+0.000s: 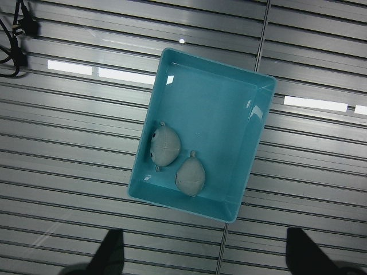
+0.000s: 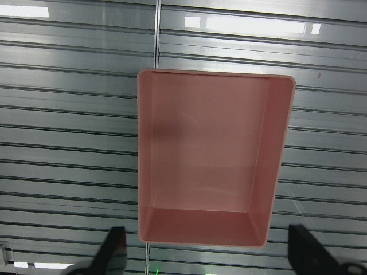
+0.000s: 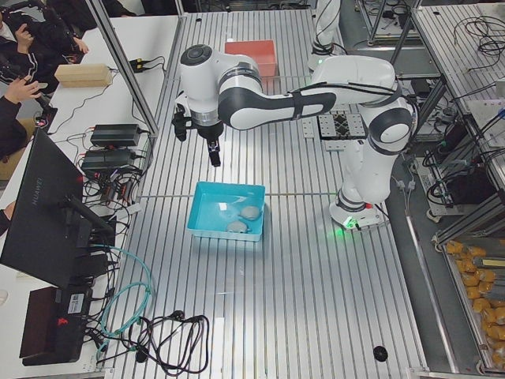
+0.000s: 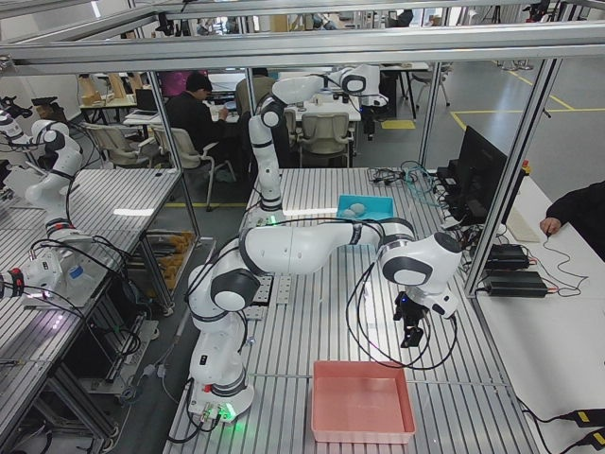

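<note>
A blue tray (image 1: 223, 97) on the slatted metal table holds two grey plush toys (image 1: 164, 146) (image 1: 190, 176), side by side toward one end. My left gripper (image 3: 197, 142) hangs in the air above and behind this tray; in the left wrist view its fingers are wide apart with nothing between them. An empty pink tray (image 2: 209, 149) lies at the other end of the table. My right gripper (image 4: 410, 336) is raised over that tray, and the right wrist view shows it open and empty.
Coiled black cables (image 3: 177, 347) lie near one corner of the table. A monitor (image 3: 43, 209) and power boxes stand on the side desk beside it. The table surface between the two trays is largely clear.
</note>
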